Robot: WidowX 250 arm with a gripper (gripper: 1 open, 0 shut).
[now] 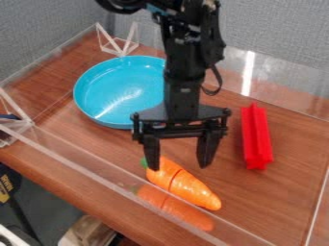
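The black gripper (179, 154) hangs over the middle of the table, fingers pointing down and apart, with nothing visible between them. It is just above the green-topped end of an orange toy carrot (187, 187), which lies diagonally near the front. A blue round plate (113, 93) sits at the back left, behind the gripper. A long red object (256, 136) lies to the gripper's right.
Clear plastic walls border the wooden table (270, 202), with white brackets at the back and left. Bare wood shows at the front right and left of the plate.
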